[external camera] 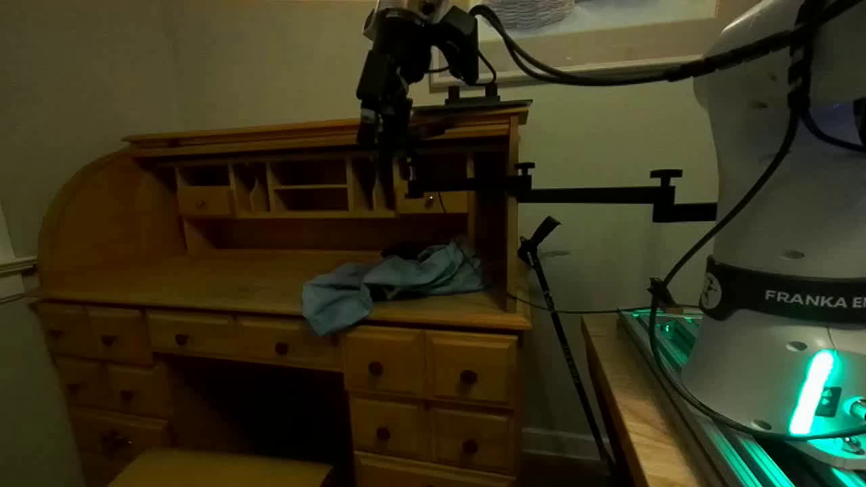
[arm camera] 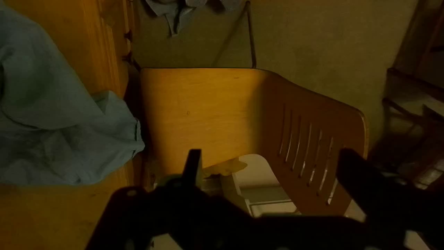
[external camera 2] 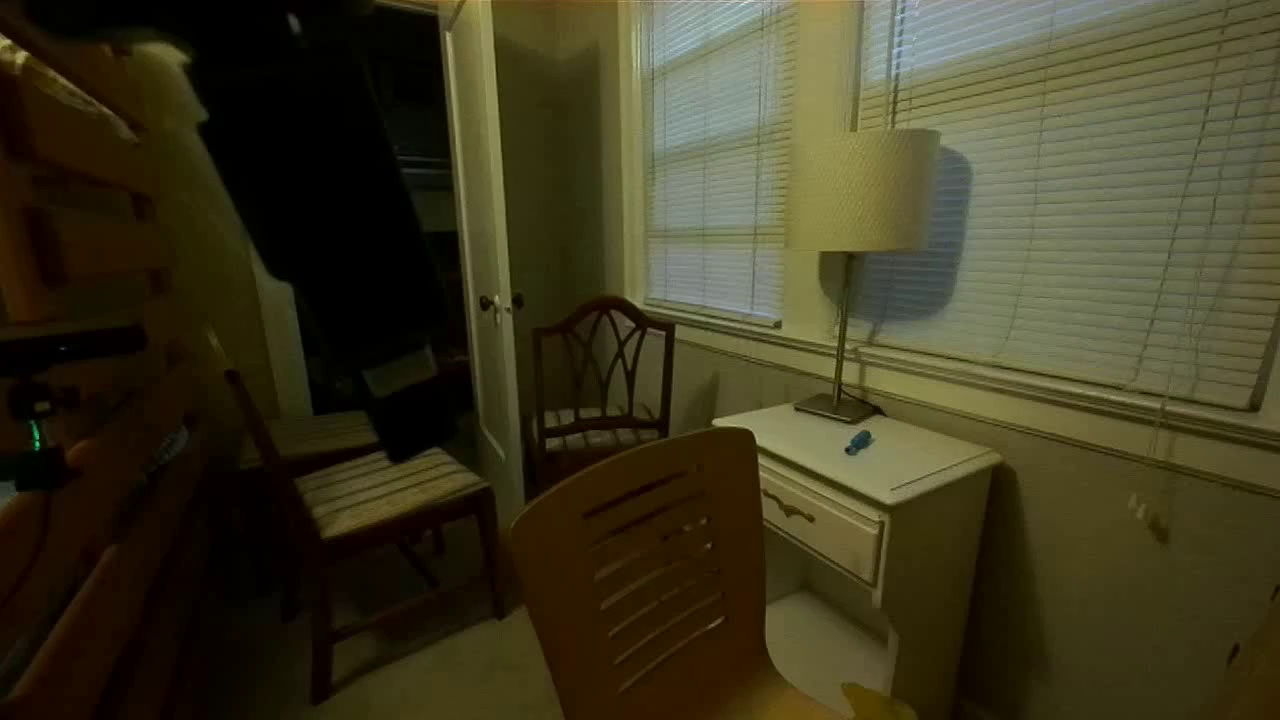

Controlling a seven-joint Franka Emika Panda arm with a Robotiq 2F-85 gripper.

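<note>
My gripper stands open in the wrist view, its two dark fingers wide apart and nothing held between them. Below and beyond the gap, a wooden chair (arm camera: 199,112) shows its seat and slatted back. In exterior view 1 the gripper (external camera: 388,150) hangs high in front of the roll-top desk's cubbyholes, pointing down. A crumpled blue-grey cloth (external camera: 422,276) lies below it on the desk top (external camera: 219,272), one end draped over the front edge. The same cloth (arm camera: 54,125) fills the left of the wrist view, apart from the fingers. Something dark beside the cloth is hard to make out.
A black camera bracket (external camera: 593,195) reaches across near the desk's right side. Behind it a cane (external camera: 560,325) leans. The desk's left half is bare. Exterior view 2 shows a white nightstand (external camera 2: 936,462) with a lamp (external camera 2: 864,192) and a small blue object (external camera 2: 859,443).
</note>
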